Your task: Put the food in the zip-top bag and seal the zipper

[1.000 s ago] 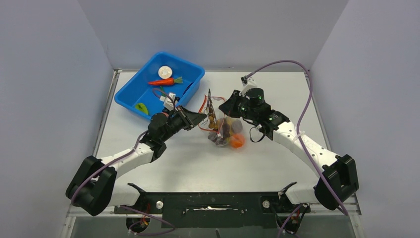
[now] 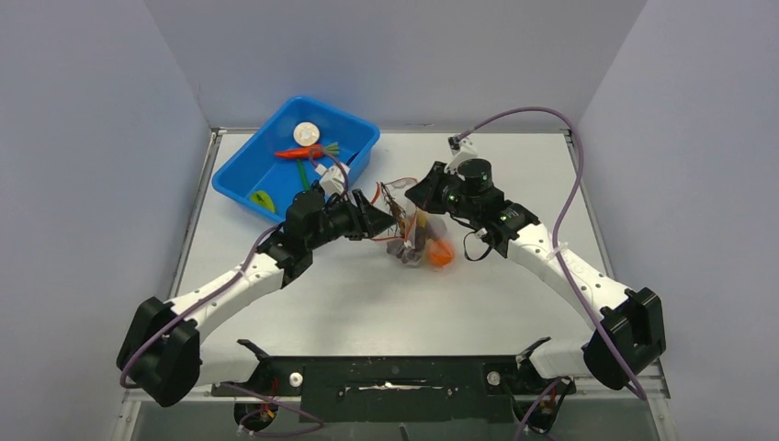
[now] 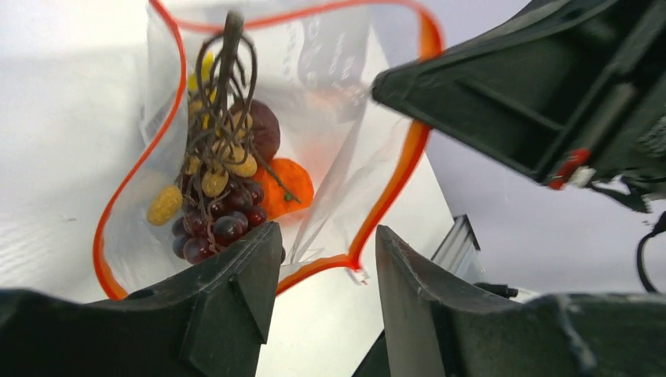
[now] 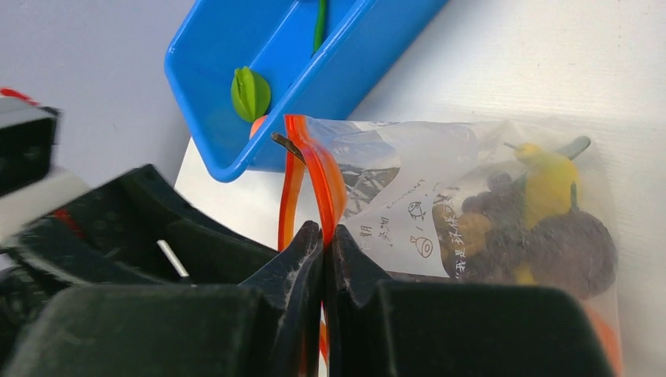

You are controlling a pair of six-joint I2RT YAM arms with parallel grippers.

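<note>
The zip bag stands mid-table with grapes, stems, a yellow item and an orange piece inside; its orange-edged mouth gapes toward my left gripper. My right gripper is shut on the bag's orange zipper edge. My left gripper is open just before the lower rim of the mouth, with nothing clearly held. A dark stem pokes out at the mouth in the right wrist view.
The blue bin at back left holds a carrot, a white round item and green pieces. Front and right table areas are clear.
My left gripper has moved right toward the bag's mouth and its fingers now stand apart. The right gripper has barely moved.
</note>
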